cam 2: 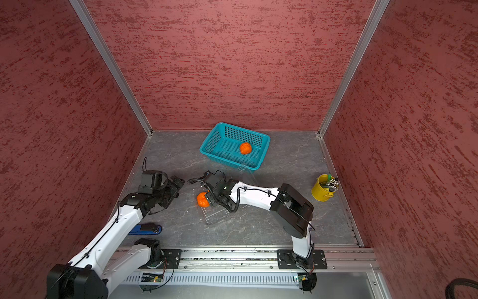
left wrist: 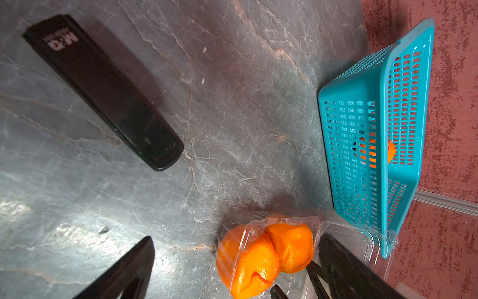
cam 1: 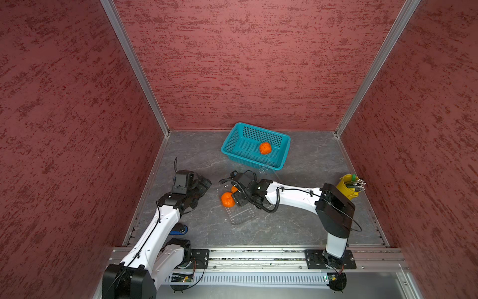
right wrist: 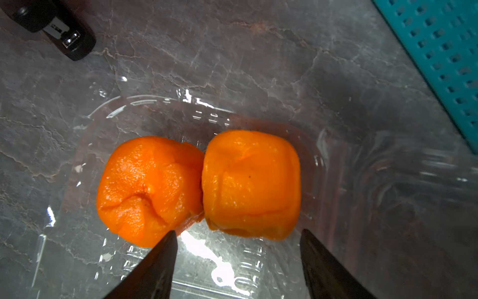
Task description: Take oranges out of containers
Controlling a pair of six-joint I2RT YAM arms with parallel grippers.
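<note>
A clear plastic container [right wrist: 224, 276] holds two oranges, side by side in the right wrist view. My right gripper is over the container, open, its fingertips just in front of the oranges with nothing held. A third orange [cam 1: 265, 148] sits in the teal basket [cam 1: 234, 142] behind. My left gripper is open and raised at the left of the container, nothing between its fingers.
A yellow cup [cam 2: 321, 191] of pens stands at the right. A black object [left wrist: 104, 92] lies on the left of the table, and a blue-and-black item [cam 2: 149, 228] near the front left.
</note>
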